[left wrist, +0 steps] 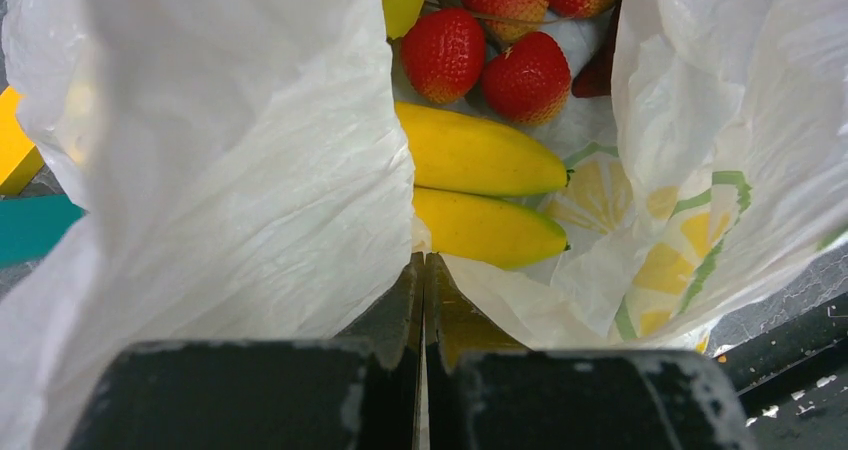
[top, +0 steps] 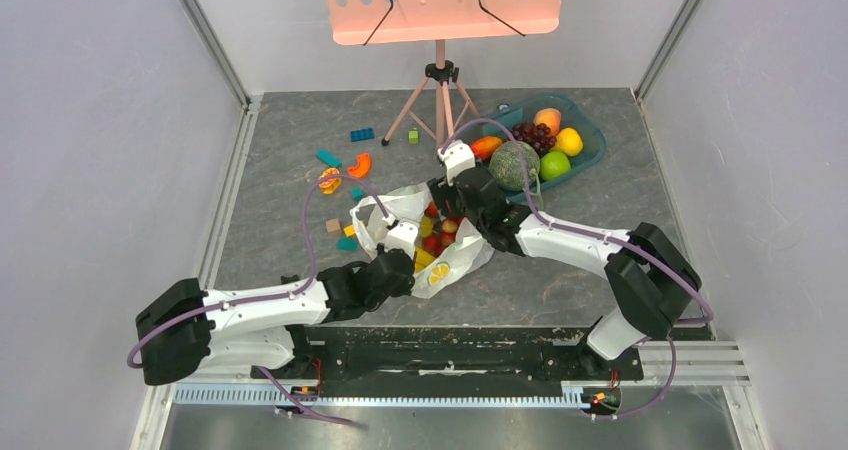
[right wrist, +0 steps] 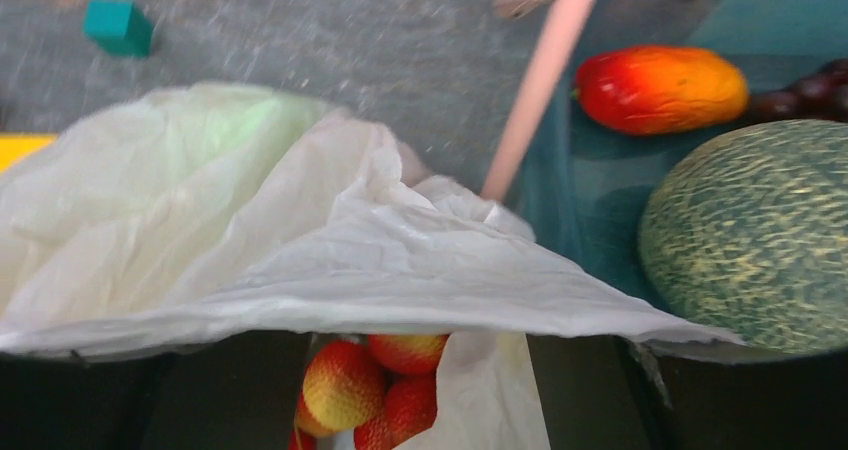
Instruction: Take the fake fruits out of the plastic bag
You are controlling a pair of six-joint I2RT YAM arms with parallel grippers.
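Note:
The white plastic bag (top: pixel 403 203) stands with its mouth spread between my two grippers. Strawberries (left wrist: pixel 527 78) and two yellow bananas (left wrist: pixel 483 153) lie inside it. In the left wrist view my left gripper is shut, its tips on the bag's rim by the bananas. My right gripper has its fingers apart at the bag's far right side. White film drapes across its fingers (right wrist: pixel 230 385), and more strawberries (right wrist: pixel 345 382) show beyond the gap. No fruit is held; the bag hides part of the contents.
A teal basket (top: pixel 597 140) at the back right holds a melon (top: pixel 511 166), a mango (right wrist: pixel 662 90) and other fruits. Several toy blocks (top: pixel 361 135) lie left of and behind the bag. The pink stand's legs (top: pixel 408 113) come down behind it.

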